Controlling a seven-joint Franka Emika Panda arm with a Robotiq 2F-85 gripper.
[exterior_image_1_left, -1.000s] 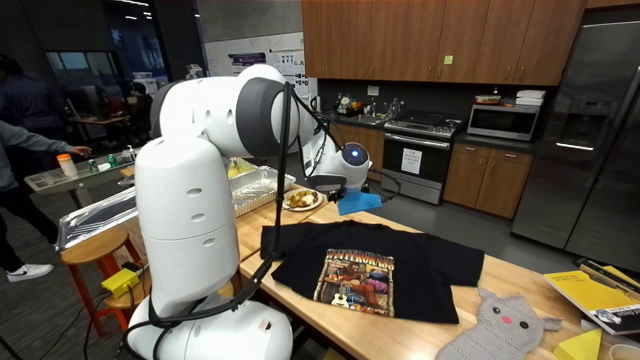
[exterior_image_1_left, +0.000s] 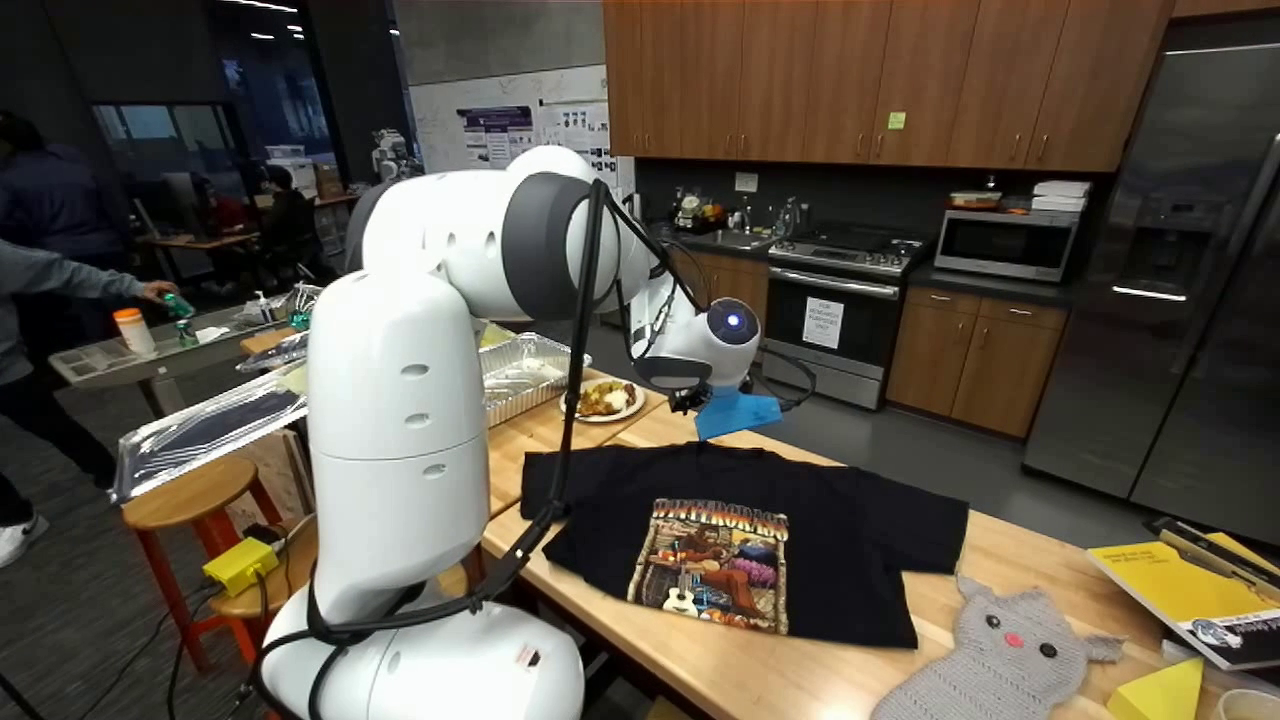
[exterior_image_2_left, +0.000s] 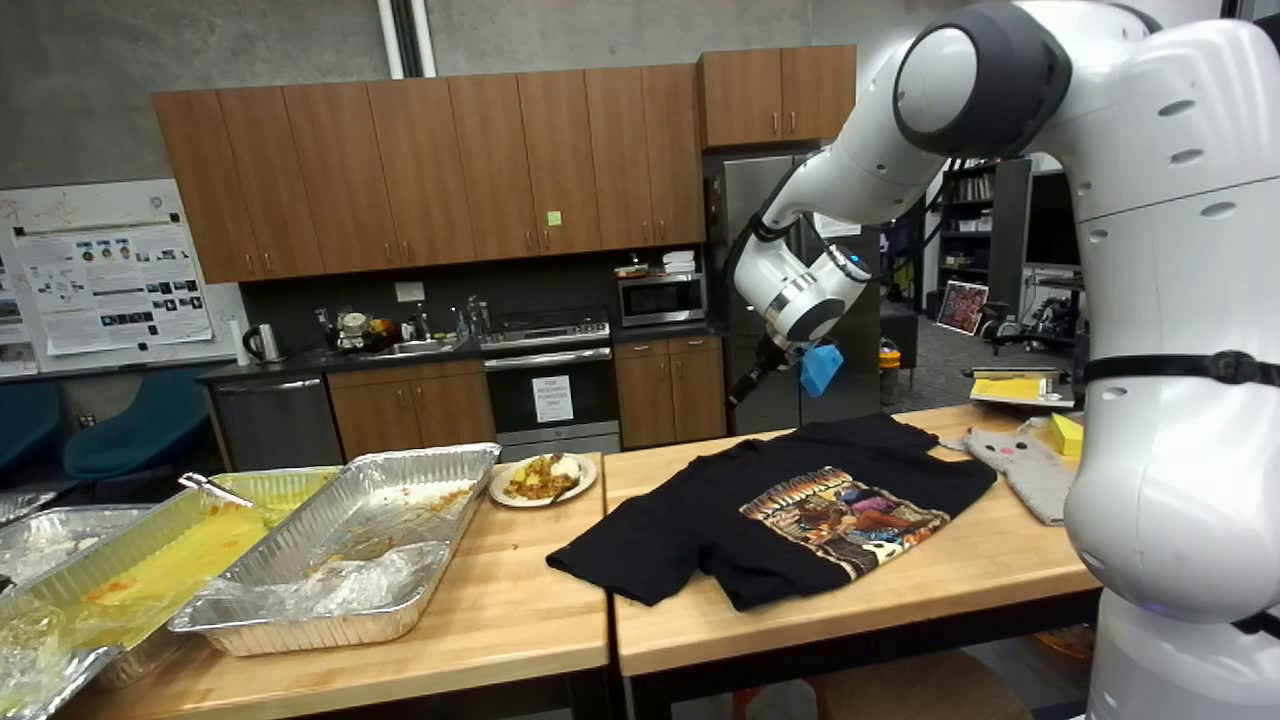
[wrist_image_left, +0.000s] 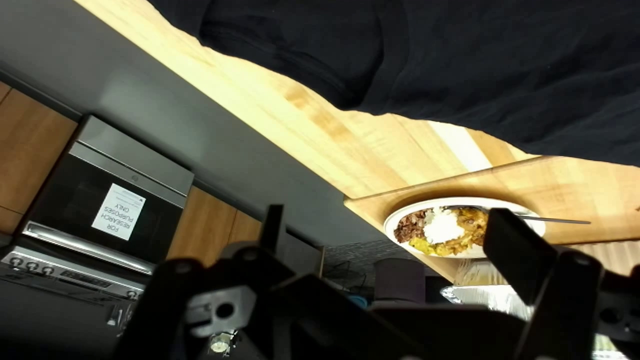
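A black T-shirt (exterior_image_1_left: 828, 528) with a colourful printed front lies spread flat on the wooden table, its sleeves out to both sides. In the wrist view, part of the shirt (wrist_image_left: 432, 66) fills the top. My gripper is open, its two dark fingers wide apart with nothing gripped between them. The second exterior view shows the gripper (exterior_image_2_left: 746, 382) in the air beyond the shirt's far edge, clear of the cloth. A blue piece (exterior_image_1_left: 735, 414) is fixed near the wrist and partly hides the fingers in the first exterior view.
An oval plate of food (exterior_image_2_left: 542, 479) with a utensil stands left of the shirt, near large foil trays (exterior_image_2_left: 348, 546). A grey knitted toy (exterior_image_1_left: 1002, 654), a yellow block (exterior_image_1_left: 1158, 692) and books (exterior_image_1_left: 1182, 588) occupy the table's right end.
My arm has shifted a little to the right and slightly lower in the first exterior view. The shirt lies as before. In the background, a person's hand now holds a green bottle.
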